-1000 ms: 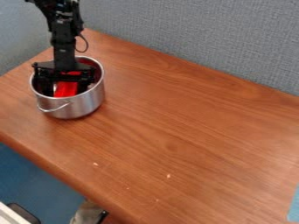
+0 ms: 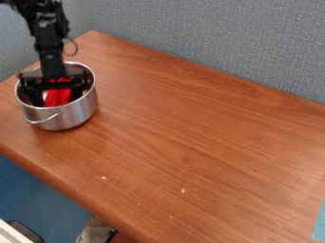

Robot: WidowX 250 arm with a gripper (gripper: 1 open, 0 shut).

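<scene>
A steel pot (image 2: 67, 116) with a wire side handle stands at the left edge of the wooden table. My black gripper (image 2: 53, 87) reaches down into it from above. A red object (image 2: 60, 96) sits inside the pot, right at the gripper; its full shape is hidden, and whether the fingers hold it does not show.
The table (image 2: 197, 142) is bare to the right of the pot. A grey padded wall (image 2: 216, 38) runs along the back. Past the near left edge are a blue floor and some objects at the bottom.
My gripper and the pot have shifted left by a small amount, toward the table's left edge, with the red object still inside.
</scene>
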